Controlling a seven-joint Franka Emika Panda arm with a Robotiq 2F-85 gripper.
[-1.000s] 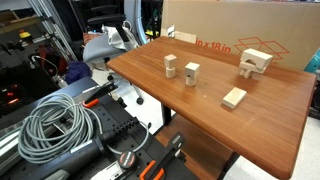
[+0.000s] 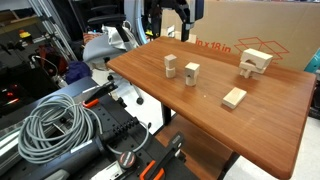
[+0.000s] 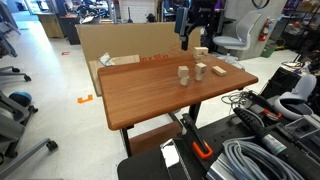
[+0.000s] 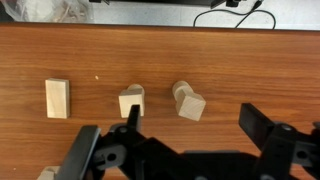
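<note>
My gripper (image 2: pixel 170 32) hangs well above the table, pointing down, open with nothing between its fingers. Below it are two small upright wooden pieces, a left one (image 2: pixel 171 66) and a right one (image 2: pixel 192 74), standing close together but apart. In the wrist view, one upright piece (image 4: pixel 189 102) shows between the fingers' lines, far beneath them; the other upright piece (image 4: pixel 132 102) is beside the left finger. A flat light block (image 2: pixel 234 98) lies alone on the tabletop. Farther back, a thick block rests on a smaller support, forming a stack (image 2: pixel 256 58).
The brown table (image 2: pixel 150 68) has clear room on its left part and around the pieces. A cardboard sheet (image 2: pixel 240 30) stands along the far edge. Coiled cable (image 2: pixel 58 125) and black frame parts lie off the near edge.
My gripper has come down into view over the table from above the frame. The wooden pieces have not moved.
</note>
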